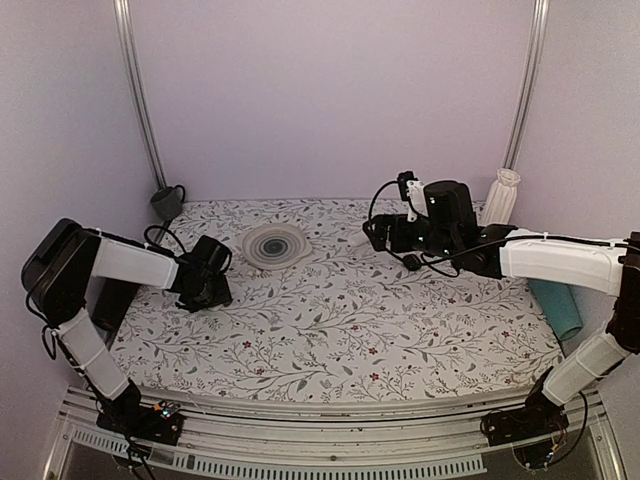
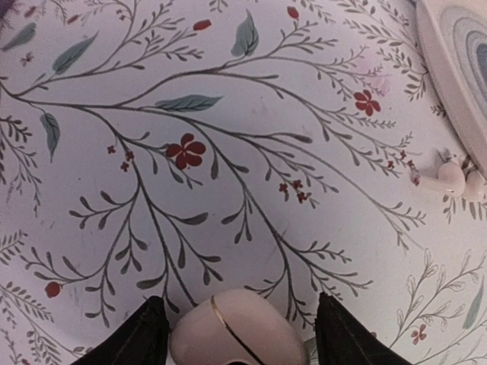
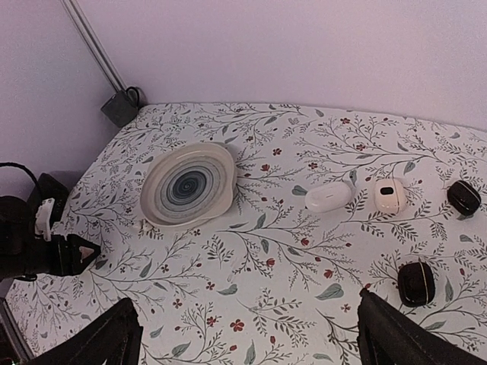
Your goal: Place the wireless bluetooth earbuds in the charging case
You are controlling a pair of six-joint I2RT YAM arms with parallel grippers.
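A rounded pale pink charging case (image 2: 237,327) with a thin gold seam sits between the fingers of my left gripper, at the bottom of the left wrist view. Those fingers are part open around it, and whether both fingers touch it is hard to tell. Two small pale earbuds (image 2: 450,179) lie on the cloth beside the plate's edge, to the right in that view. High over the right side of the table, my right gripper (image 1: 380,232) is open with nothing between its fingers.
A round ringed plate (image 3: 222,204) lies behind the earbuds. Further right are a white oval case (image 3: 329,197), a cream case (image 3: 390,195) and two black cases, one nearer (image 3: 416,284) and one farther (image 3: 464,198). A grey mug (image 1: 168,202) stands back left. The middle front is clear.
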